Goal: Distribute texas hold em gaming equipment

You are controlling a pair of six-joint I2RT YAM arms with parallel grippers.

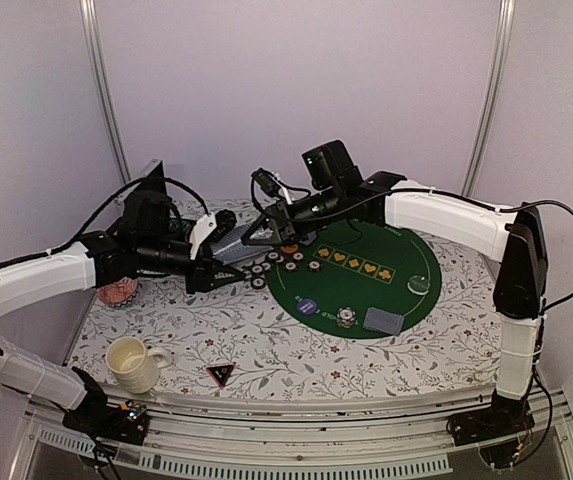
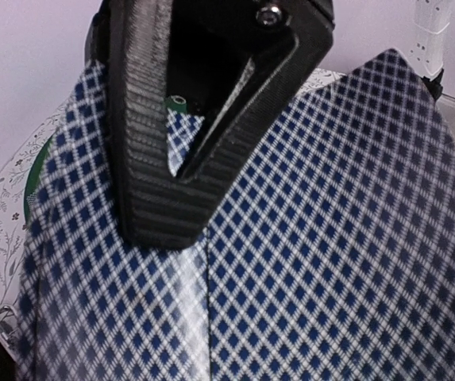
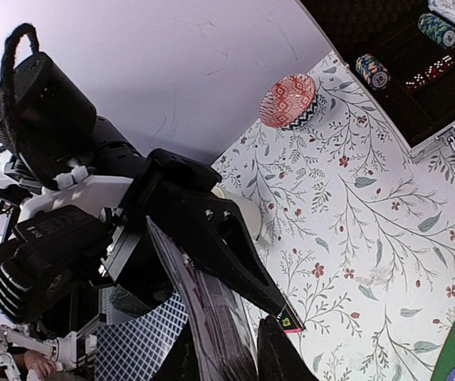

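My left gripper (image 1: 216, 262) is shut on a fanned stack of blue-checked playing cards (image 2: 338, 238), held up over the left edge of the green poker mat (image 1: 356, 300). My right gripper (image 1: 264, 232) is right at those cards from the upper right; in the right wrist view its fingertips are at the bottom edge around the cards' edge, and I cannot tell how far it is closed. Poker chips (image 1: 258, 282) lie in groups on the mat's left side, and another pile of cards (image 1: 383, 321) lies at its front right.
An open chip case (image 3: 402, 103) stands at the back left, with a patterned bowl (image 3: 287, 99) beside it. A mug (image 1: 132, 365) and a small dark triangle (image 1: 221, 374) are at the front left. The front middle of the table is clear.
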